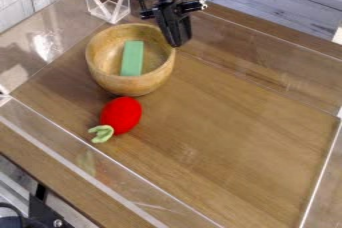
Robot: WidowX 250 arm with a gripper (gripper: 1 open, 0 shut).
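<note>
A wooden bowl [154,70] sits on the table's left half, a green rectangular block [132,58] inside it. Below the bowl lies a red vegetable [119,116] with a pale green stem. The black gripper [175,38] hangs just above the bowl's upper right rim, pointing down. It looks shut, with nothing visible between its fingers.
A clear plastic or wire object [107,4] stands behind the bowl at the upper left. The wooden table [247,122] is bare across its right side and front. A white wall runs along the back.
</note>
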